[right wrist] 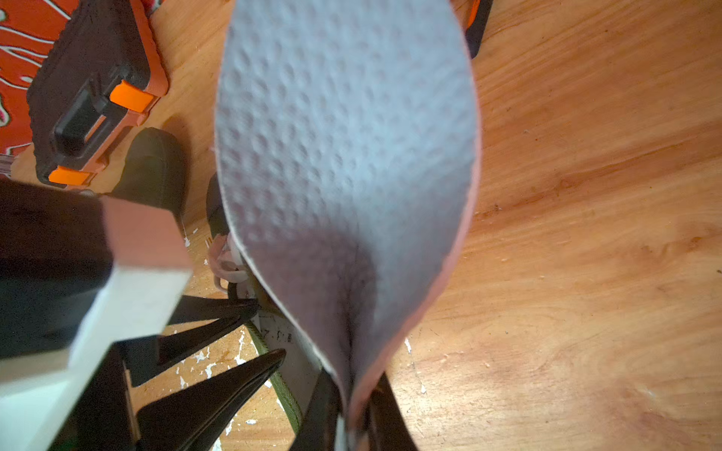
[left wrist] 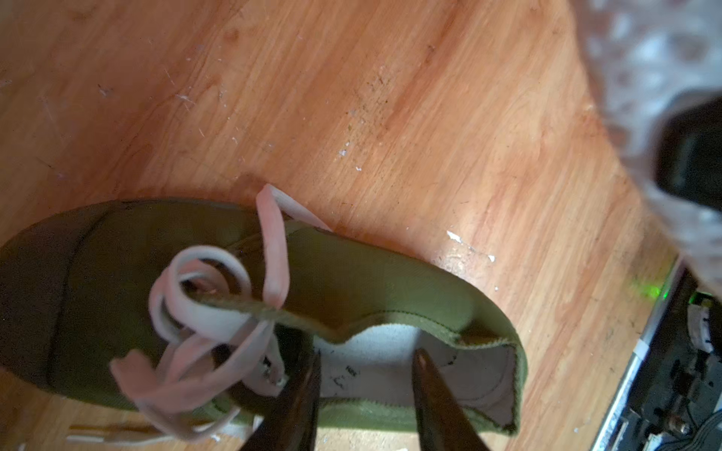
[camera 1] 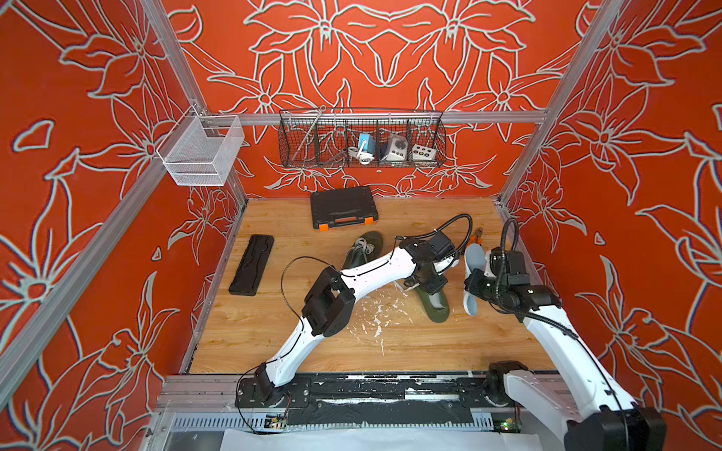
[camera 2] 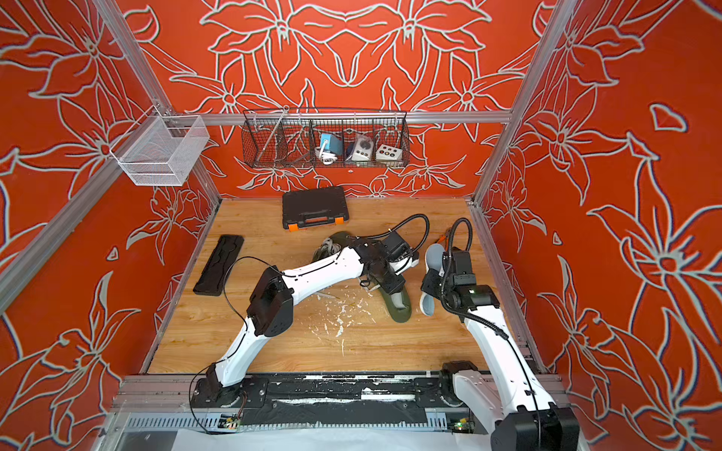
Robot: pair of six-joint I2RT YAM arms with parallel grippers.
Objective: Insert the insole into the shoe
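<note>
The olive shoe (camera 1: pixel 435 308) with pale laces (left wrist: pixel 203 338) lies on the wooden table, its pale interior showing in the left wrist view. My left gripper is over the shoe's opening, fingers apart, with nothing seen held between them. To the right of the shoe, my right gripper is shut on a pale dimpled insole (right wrist: pixel 342 127), pinched so that it folds along its length near the fingers and stands out beyond them.
A second shoe (camera 1: pixel 364 248) lies behind the left arm. A black case (camera 1: pixel 342 206) is at the back, a black tray (camera 1: pixel 252 263) at the left, orange-handled pliers (camera 1: pixel 477 234) at the back right. The front left of the table is clear.
</note>
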